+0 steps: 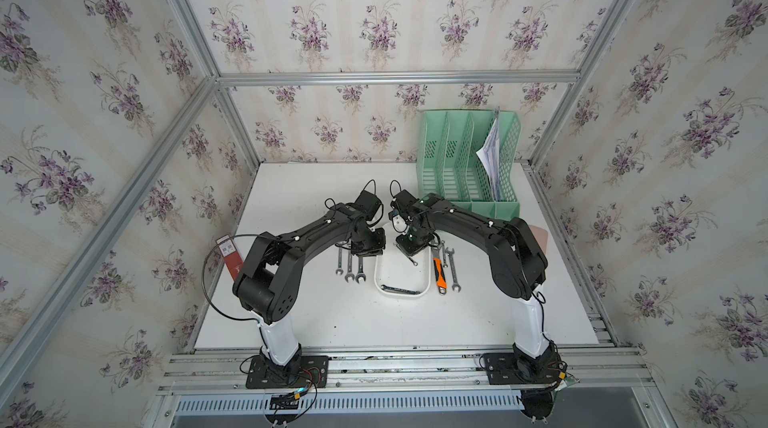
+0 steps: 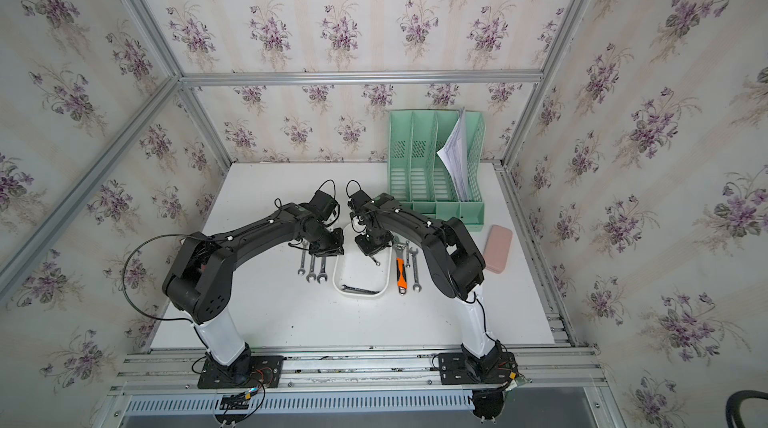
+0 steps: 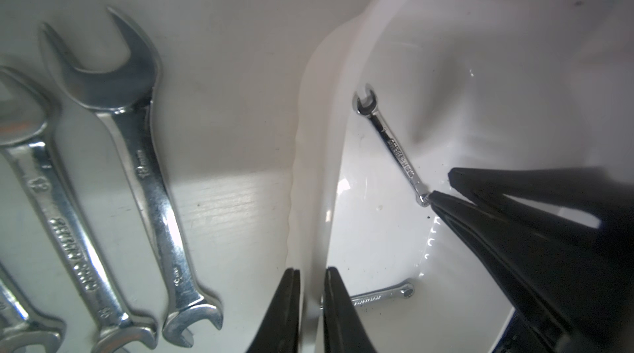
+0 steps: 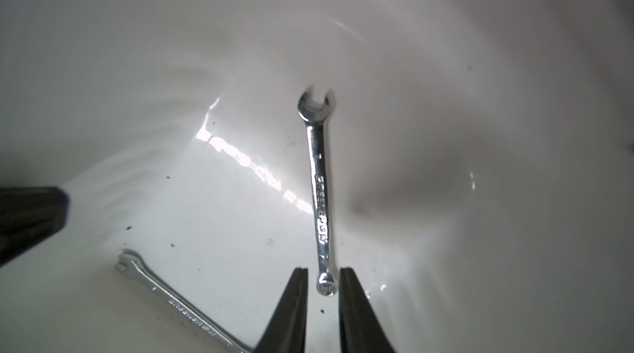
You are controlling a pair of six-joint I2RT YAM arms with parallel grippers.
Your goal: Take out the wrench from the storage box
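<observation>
A white storage box [image 1: 426, 277] stands on the table with two silver wrenches inside. My left gripper is shut on the box's left rim. In the right wrist view, the smaller-looking wrench [image 4: 317, 161] lies lengthwise on the box floor, its ring end just at my right gripper. That gripper is part open, with a gap on each side of the ring end. The left wrist view shows this wrench [image 3: 396, 148] flat, one right fingertip [image 3: 441, 202] close to its end; contact cannot be told. The other wrench [image 4: 178, 300] lies along the near wall.
Several wrenches [image 3: 155, 188] lie left of the box. An orange-handled adjustable wrench [image 1: 439, 269] and silver wrenches [image 1: 453, 269] lie close on its right. A green file rack [image 1: 496, 209] stands behind at the right. The front of the table is clear.
</observation>
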